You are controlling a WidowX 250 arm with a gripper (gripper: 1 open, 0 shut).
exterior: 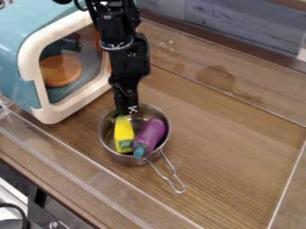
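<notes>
A steel pot [159, 161] with a wire handle sits on the wooden counter, holding a yellow object [124, 134] on the left and a purple eggplant-like object [149, 137] on the right. My black gripper [127, 107] hangs over the pot's back-left rim, above the yellow object. It looks shut, and I see nothing between its fingers.
A light-blue toy microwave [32, 45] with a white-framed door stands at the upper left, an orange disc [60, 70] visible inside. The counter [239, 143] is clear to the right; a grey wall runs along the back.
</notes>
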